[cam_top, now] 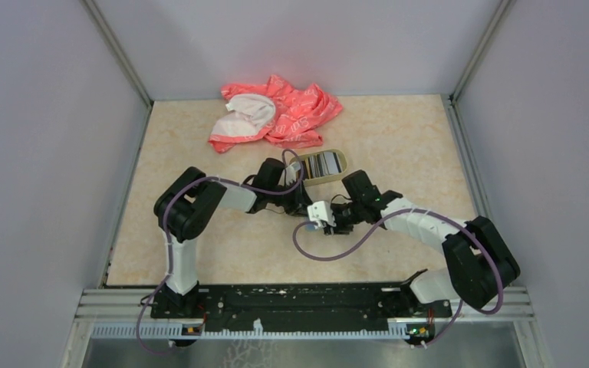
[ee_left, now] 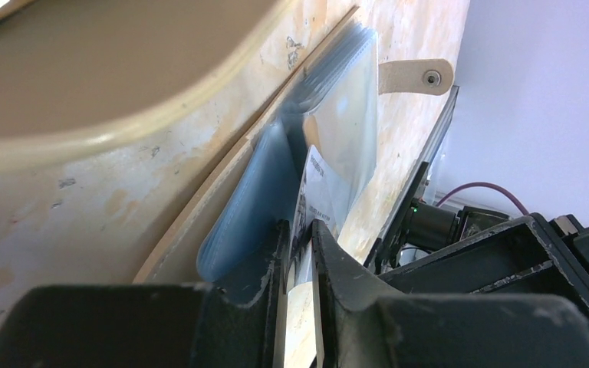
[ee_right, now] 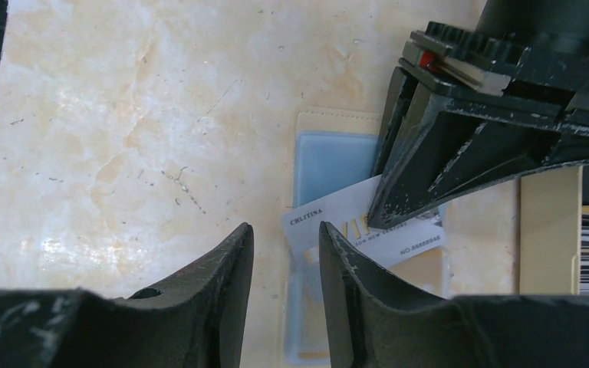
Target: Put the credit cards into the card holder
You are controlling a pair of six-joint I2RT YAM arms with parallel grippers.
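Note:
The card holder (ee_right: 337, 157) lies open on the table, its bluish clear sleeves edged in beige; the arms mostly cover it in the top view. A white card (ee_right: 383, 230) lies aslant over its sleeves in the right wrist view. My left gripper is at this card, fingers slightly apart with a narrow gap and the card showing between them; how deep the card sits in a sleeve is hidden. Low at the holder's edge, my right gripper is partly open, nothing between its fingers, the card's corner just beyond.
An oval beige tray (cam_top: 343, 162) holding several upright cards stands just behind the grippers. Crumpled red and white cloth (cam_top: 295, 111) lies at the back. The holder's snap strap (ee_left: 414, 77) sticks out. Table is clear at left and right; the two grippers are close together.

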